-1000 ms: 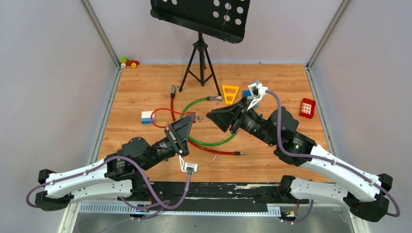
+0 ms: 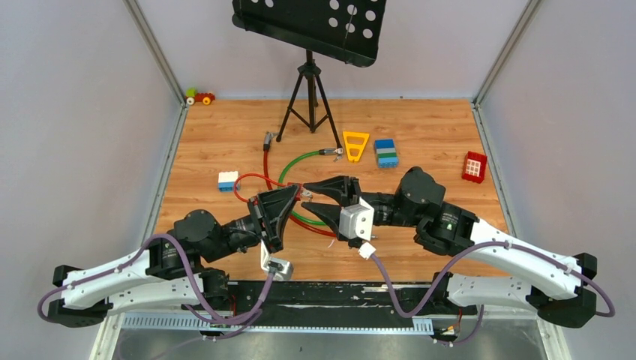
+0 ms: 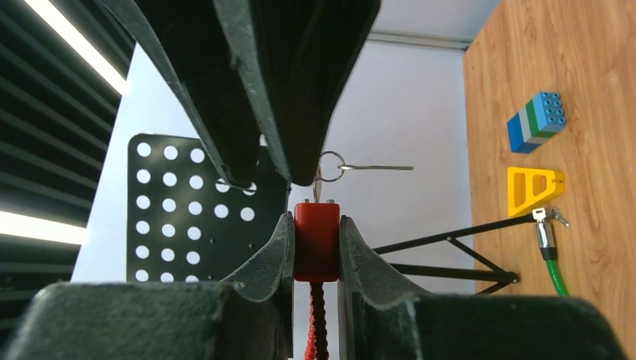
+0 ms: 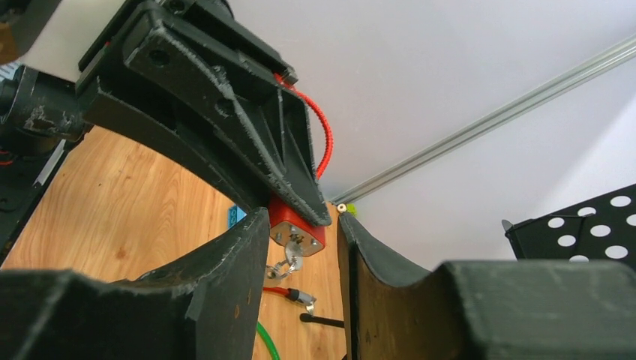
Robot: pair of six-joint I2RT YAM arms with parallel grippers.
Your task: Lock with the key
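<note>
A red cable lock [image 3: 316, 241] is pinched between the fingertips of my left gripper, its keyhole end facing outward. One key [image 3: 317, 187] stands in that end, and a ring links it to a second key [image 3: 379, 167] hanging free. My right gripper [image 2: 304, 195] has come in from the right with its fingers spread either side of the lock's keyed end. Nothing is gripped by it. Seen from the right wrist, the keys [image 4: 287, 262] dangle below the lock face, partly behind the left-hand finger [image 4: 251, 240].
Green and red cables [image 2: 304, 155] lie coiled on the table under the grippers. Behind them stand a black music stand [image 2: 310, 82], a yellow triangle [image 2: 355, 142] and stacked bricks [image 2: 385, 154]. A red box [image 2: 474, 166] sits far right; the right-hand tabletop is mostly clear.
My right gripper has turned, spread its fingers and moved left until they reach the lock and keys. The left gripper, holding the lock, has shifted only slightly.
</note>
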